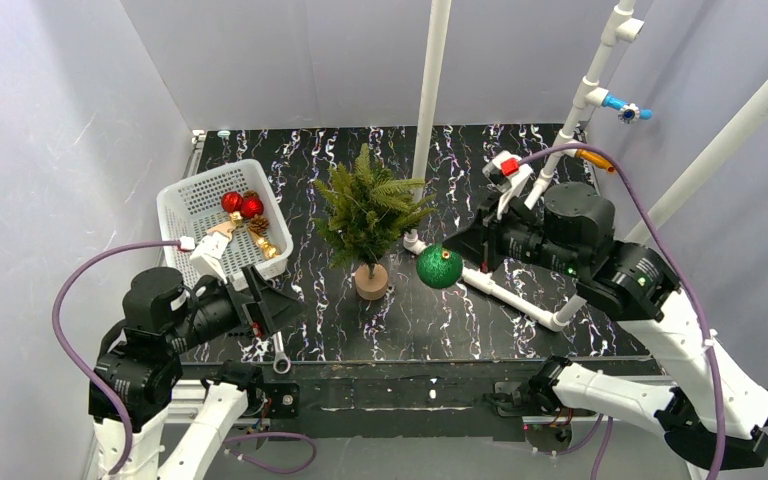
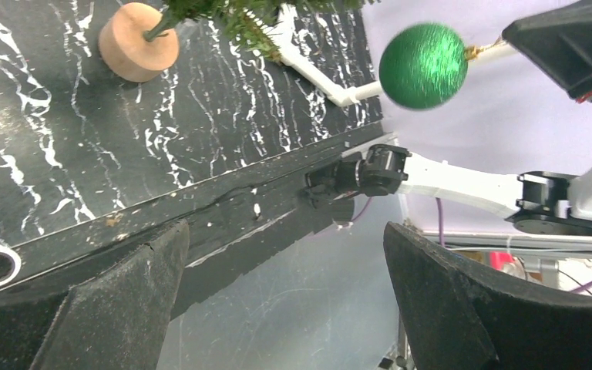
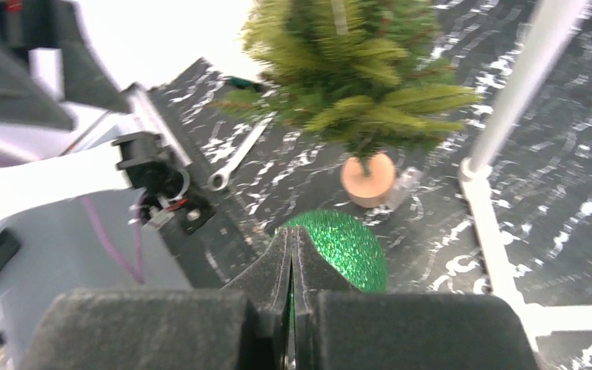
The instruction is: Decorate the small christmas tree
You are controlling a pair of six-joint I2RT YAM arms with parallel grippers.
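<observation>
A green glitter ball ornament (image 1: 440, 267) hangs in the air right of the small tree (image 1: 368, 205), apart from its branches. My right gripper (image 1: 452, 243) is shut at the ball's top. In the left wrist view, a thin gold loop runs from the ball (image 2: 424, 66) to the right fingertips. The right wrist view shows the ball (image 3: 345, 248) partly hidden behind the shut fingers. The tree stands upright on its round wooden base (image 1: 371, 282), with no ornaments visible on it. My left gripper (image 1: 278, 308) is open and empty, in front of the basket.
A white basket (image 1: 173, 208) at the left holds red balls (image 1: 251, 207), a pine cone (image 1: 258, 224) and other ornaments. A wrench (image 1: 280, 355) lies near the front edge. White pipes (image 1: 513, 300) stand and run right of the tree. The table in front of the tree is clear.
</observation>
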